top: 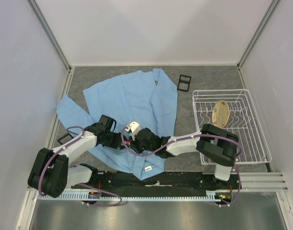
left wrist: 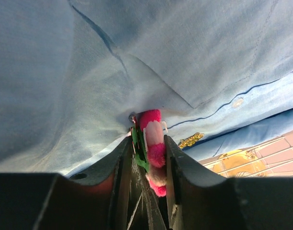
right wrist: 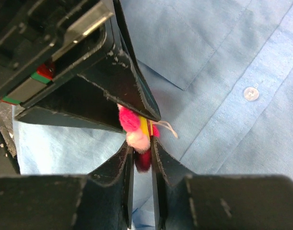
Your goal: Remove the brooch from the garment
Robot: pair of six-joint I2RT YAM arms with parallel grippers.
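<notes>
The brooch, a small fuzzy pink-and-red figure [left wrist: 154, 136] with a green part, lies against the light blue garment [left wrist: 185, 48]. My left gripper has its fingers on either side of the brooch in the left wrist view. In the right wrist view, the brooch's pale pink middle [right wrist: 138, 141] shows between both grippers. My right gripper has its fingertips around the brooch's dark red end, with a narrow gap. How firmly either one grips is unclear. The pin and its fastening are hidden.
A white wire rack [top: 201, 103] with a round tan object [top: 221, 114] stands to the right. A black frame [top: 184, 83] lies at the back. A gold ornament [left wrist: 190, 140] shows near the garment's edge. Both arms crowd closely together over the cloth.
</notes>
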